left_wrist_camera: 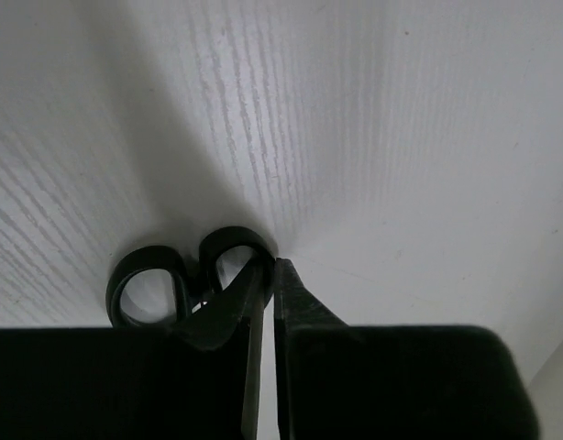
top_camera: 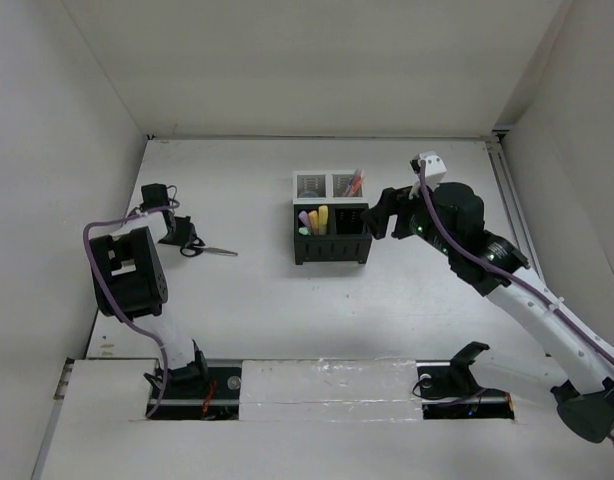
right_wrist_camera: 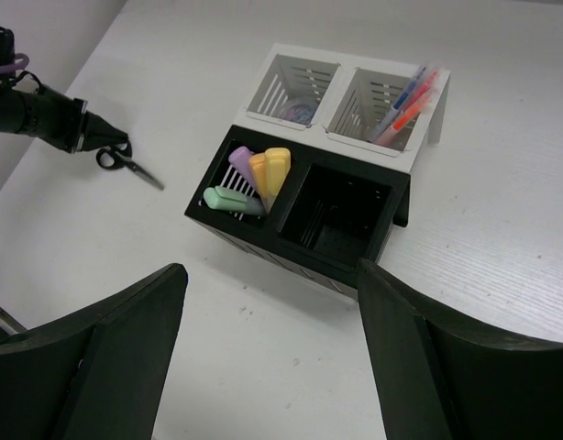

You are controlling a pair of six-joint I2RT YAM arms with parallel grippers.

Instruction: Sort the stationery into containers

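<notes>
A pair of black-handled scissors (top_camera: 220,251) lies at the table's left, silver blades pointing right. My left gripper is shut on one of the handle loops (left_wrist_camera: 234,236); its fingers hide the blades in the left wrist view. In the right wrist view the scissors (right_wrist_camera: 146,174) run from that gripper's tips toward the organizer. My right gripper stands open and empty, facing the organizer. The front black organizer part (right_wrist_camera: 291,231) has highlighters (right_wrist_camera: 274,172) in its left compartment, and its right one is empty.
Behind stands the white organizer part (right_wrist_camera: 336,69), with pens (right_wrist_camera: 414,101) in the right compartment and a small clear item (right_wrist_camera: 300,111) in the left. The white table (top_camera: 237,300) is bare between scissors and organizer.
</notes>
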